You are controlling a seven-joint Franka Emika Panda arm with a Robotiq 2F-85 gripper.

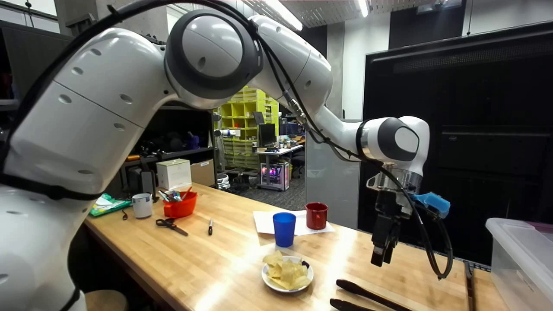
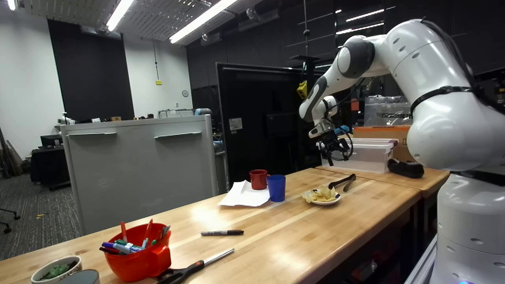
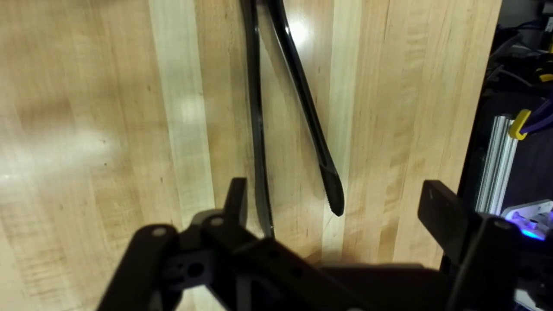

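My gripper is open above the table, its two black fingers wide apart with nothing held between them. Below it in the wrist view lie black tongs, their two arms spread on the wood. One tong tip shows between my fingers in that view, while the other arm's end runs behind the left finger. In exterior view 1 the gripper hangs clear of the table, beyond the tongs. A white plate of yellow chips sits left of the tongs there.
A blue cup and a red mug stand by white paper behind the plate. A clear bin is at the right. Farther left are a red pen holder, scissors and a marker.
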